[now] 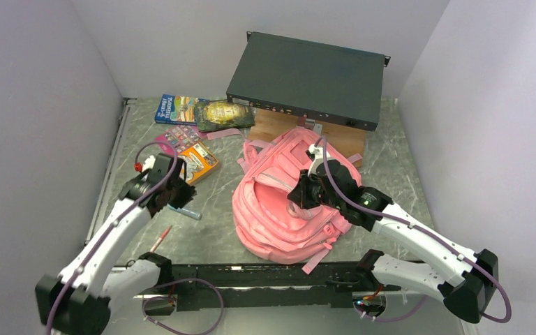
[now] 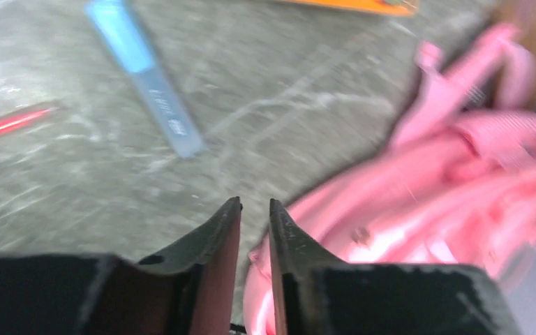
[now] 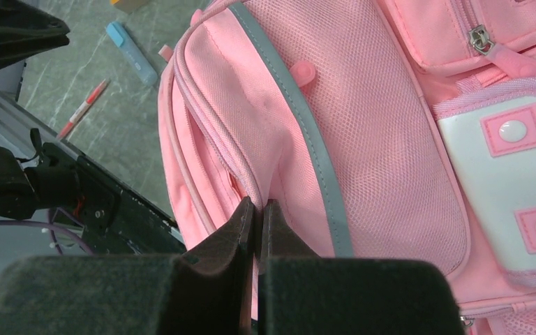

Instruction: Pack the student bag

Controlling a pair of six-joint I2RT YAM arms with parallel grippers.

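The pink backpack [image 1: 272,227] lies on the table right of centre. My right gripper is shut on the pink fabric edge of its opening. Above the table hangs my left gripper, its fingers a little apart with nothing between them. In the left wrist view, the blue marker [image 2: 160,98] lies flat on the table, away from those fingertips. A red and white pen [image 3: 82,109] rests closer to the front edge. The orange box [image 1: 201,162] is partly behind my left arm in the top view.
Behind the orange box are a pink patterned booklet [image 1: 174,135], a dark-covered book [image 1: 225,114] and a blue book [image 1: 176,109]. A large black device [image 1: 307,77] stands at the back over a wooden board [image 1: 272,125]. Bare table separates the marker from the backpack.
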